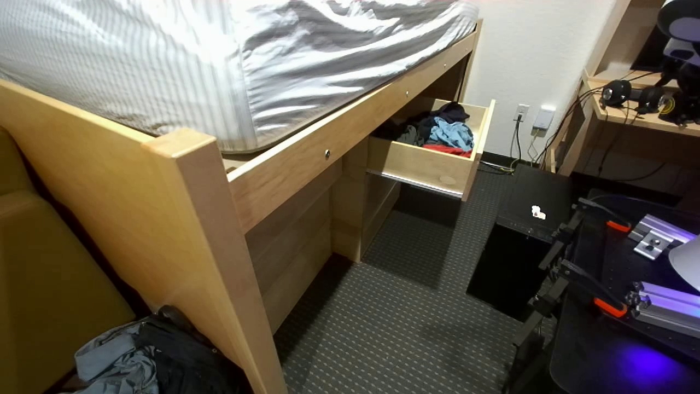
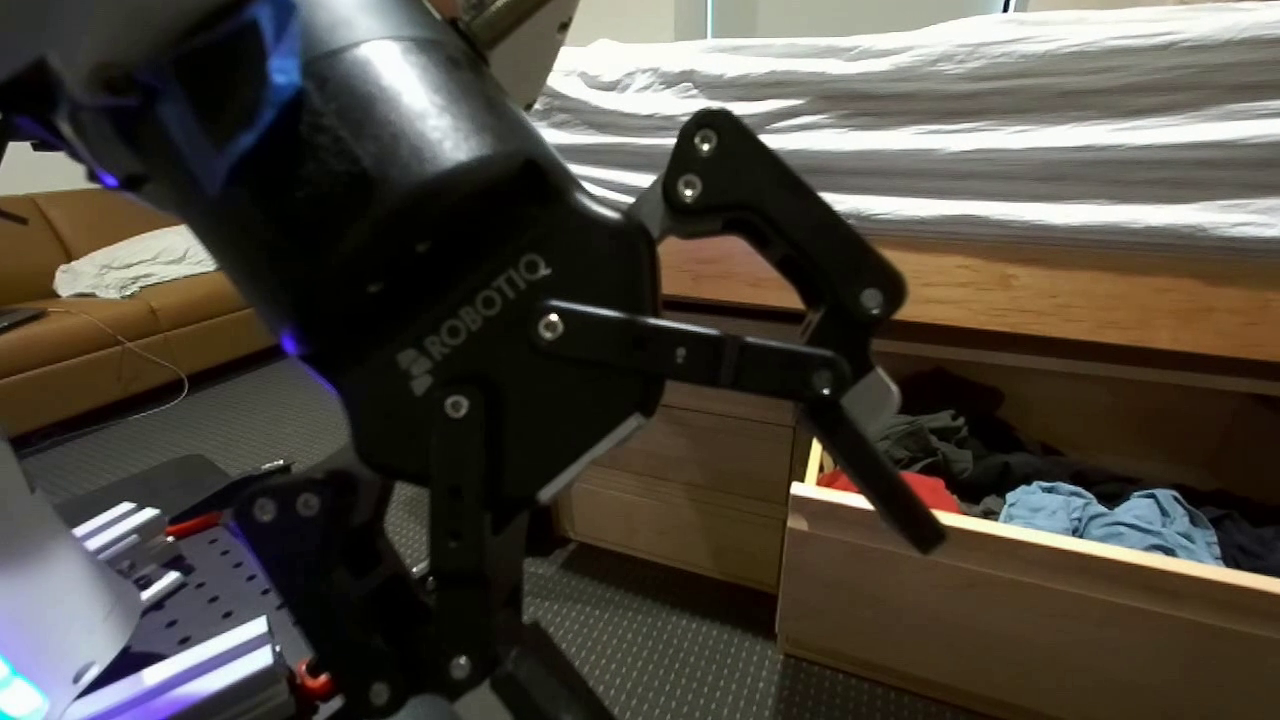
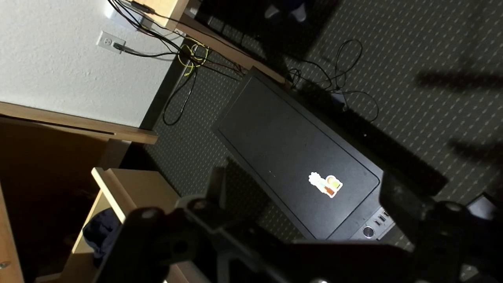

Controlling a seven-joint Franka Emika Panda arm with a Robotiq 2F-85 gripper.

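My gripper fills much of exterior view 2, its fingers spread wide with nothing between them. One black finger appears in front of the drawer there, while the other runs off the lower edge. In the wrist view the open gripper is seen above a black computer case on the floor. Pulled out from under the bed, a wooden drawer holds a light blue cloth, something red and dark clothes. Exterior view 1 does not show the gripper.
A bed stands over the drawer. Black table with metal rails lies at right, near the computer case. Cables hang by the wall. Grey and black clothes lie at lower left. Carpet between is clear.
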